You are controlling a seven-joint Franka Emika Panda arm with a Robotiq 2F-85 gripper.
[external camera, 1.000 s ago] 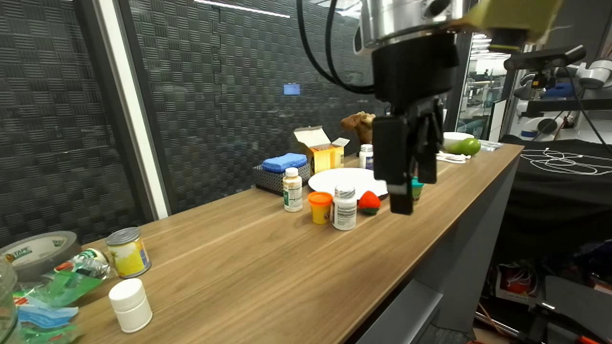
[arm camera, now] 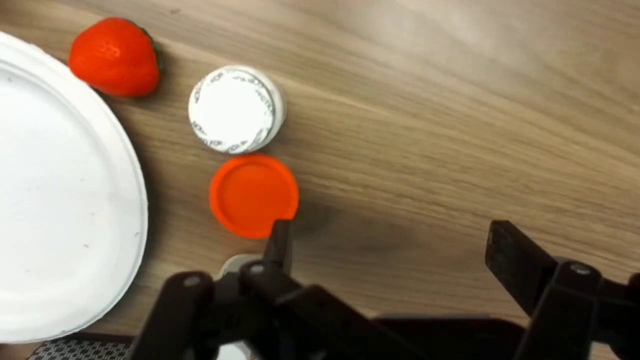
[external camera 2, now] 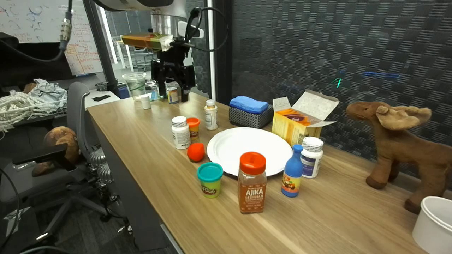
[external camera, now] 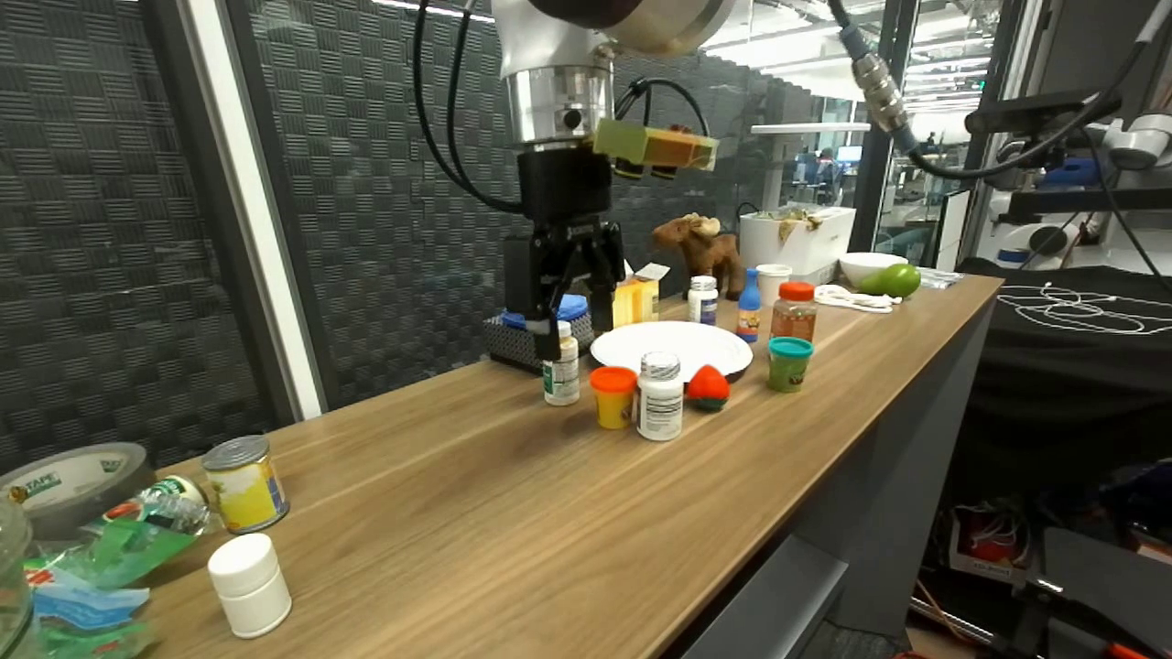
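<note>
My gripper is open above the wooden table, its fingers wide apart and only bare wood showing between them. Near its left finger in the wrist view lies the orange lid of a yellow Play-Doh tub [arm camera: 253, 195]. A white pill bottle [arm camera: 234, 110] stands beside that tub, with a red strawberry-like toy [arm camera: 114, 57] farther off. Partly hidden behind the left finger is a second pill bottle, seen upright with a white cap in exterior view 2 [external camera 2: 210, 115]. The white plate [arm camera: 72, 192] fills the left of the wrist view.
Around the plate stand a green Play-Doh tub [external camera 2: 210, 180], an Ajika jar [external camera 2: 252, 182], a blue bottle [external camera 2: 292, 171] and an open yellow box [external camera 2: 292, 122]. A can [external camera: 245, 483] and a small white bottle [external camera: 251, 584] occupy the other end; bare table lies between.
My gripper has moved away from the table's front edge toward the back wall, now overlapping the rear pill bottle in exterior view 1. The tabletop objects appear unmoved.
</note>
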